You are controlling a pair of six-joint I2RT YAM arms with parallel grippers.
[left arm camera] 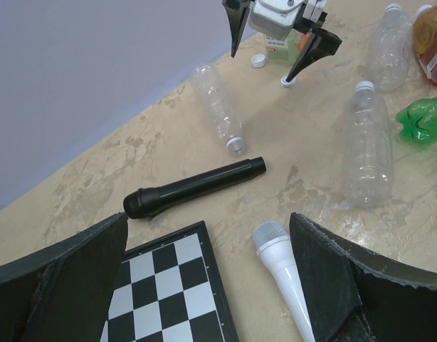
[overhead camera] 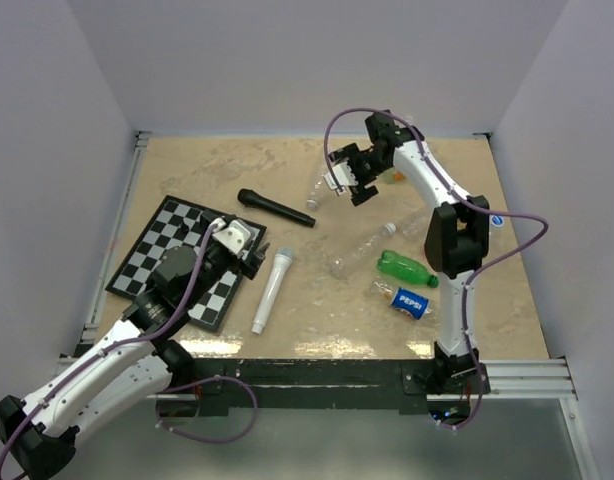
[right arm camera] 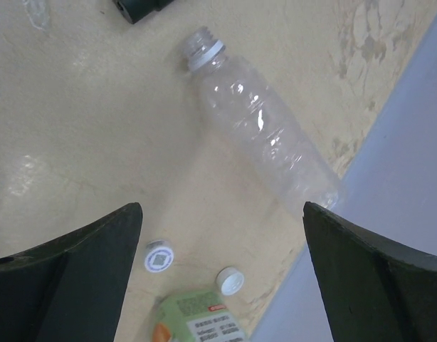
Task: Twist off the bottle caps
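Note:
A clear bottle lies on its side at the back, its neck clear with a pale ring. My right gripper hangs above and just right of this bottle, open and empty. Two loose white caps, one cap and another cap, rest on the table near the green carton. A second clear bottle with a white cap lies mid-table, and beside it are a green bottle and a Pepsi-labelled bottle. My left gripper is open over the checkerboard side, nothing between its fingers.
A checkerboard lies under the left arm. A black microphone and a white microphone lie left of the bottles. Farther right are another clear bottle and a brown-filled bottle. Bare table shows at the back left.

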